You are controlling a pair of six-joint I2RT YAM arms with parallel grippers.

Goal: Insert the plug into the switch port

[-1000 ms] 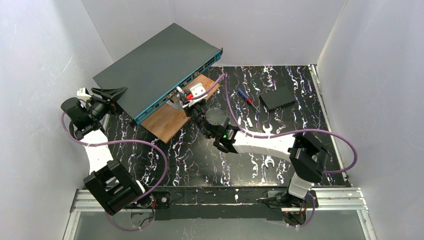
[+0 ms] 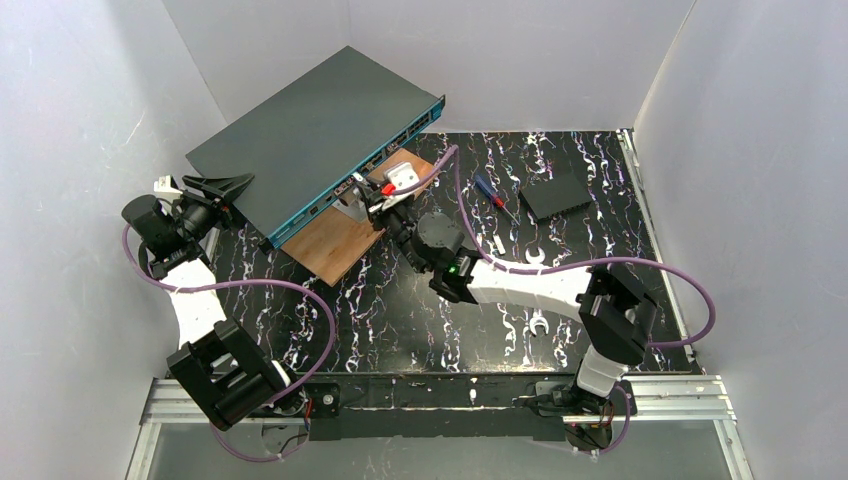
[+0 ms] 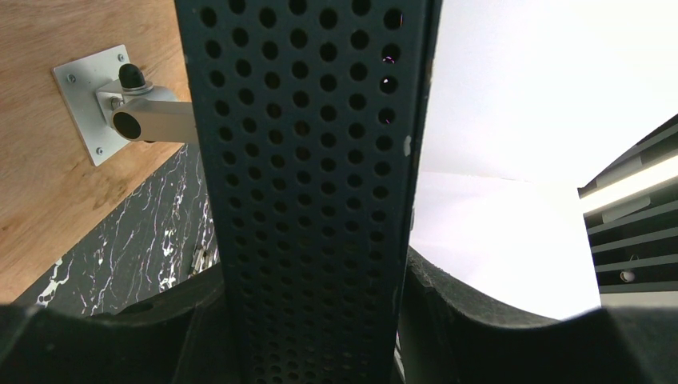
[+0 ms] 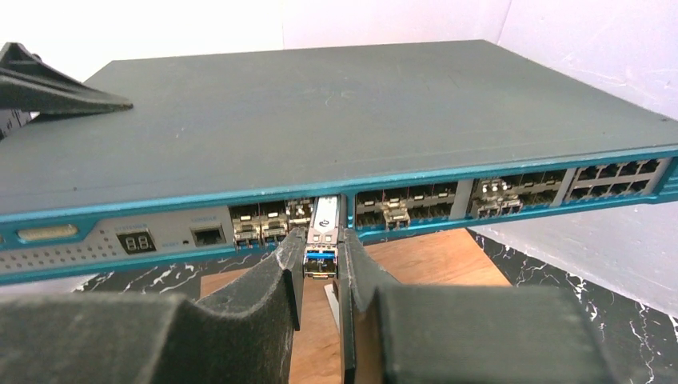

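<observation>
The network switch (image 2: 310, 130) sits tilted on a wooden stand, its blue front panel (image 4: 416, 180) lined with ports and modules. At the left end of the switch my left gripper (image 2: 225, 195) is shut on its perforated side (image 3: 312, 192). My right gripper is at the front panel, shut on the plug (image 4: 324, 228), a silver transceiver with a blue latch, which lines up with a port left of centre; how deep it sits is hard to tell.
A screwdriver (image 2: 492, 195), a black box (image 2: 555, 197) and wrenches (image 2: 537, 322) lie on the marble mat, right of the switch. A metal bracket (image 3: 89, 104) is fixed to the wooden board (image 3: 32, 160). Purple cables loop over both arms.
My right gripper and wrist have shifted very slightly, and the cable above it now sits a little further right. The left arm and switch look still.
</observation>
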